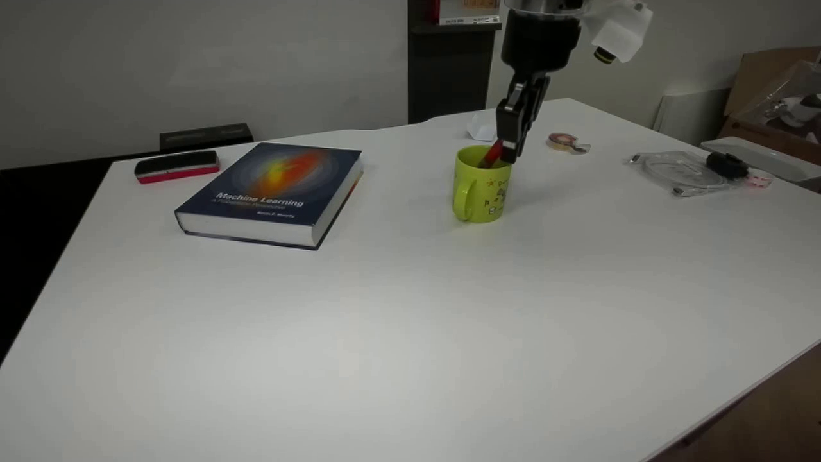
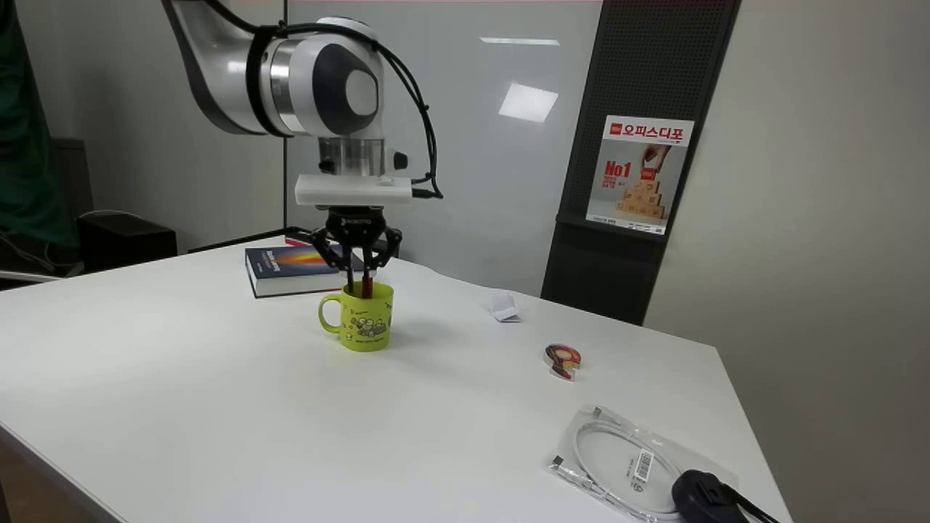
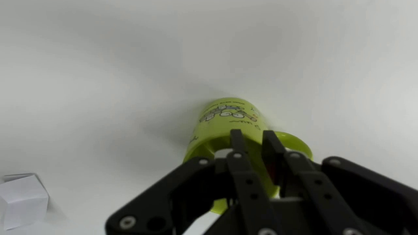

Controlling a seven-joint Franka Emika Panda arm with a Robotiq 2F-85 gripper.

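A yellow-green mug (image 1: 481,196) stands upright on the white table, its handle toward the front in exterior view 1. Out of it leans a red stick-like object (image 1: 490,154), perhaps a marker; its lower part is hidden inside. My gripper (image 2: 359,279) points down at the mouth of the mug, its fingertips about at rim height. In the wrist view a narrow gap separates the fingers (image 3: 237,143), and the green mug wall (image 3: 225,121) shows beyond. A little red shows beside the right-hand finger; whether it touches is unclear.
A thick dark-blue book (image 1: 269,192) and a black-and-red eraser (image 1: 177,166) lie to the left. Folded white paper (image 2: 503,306), a tape roll (image 2: 563,359) and a bagged cable (image 2: 619,466) lie on the other side. The front of the table is bare.
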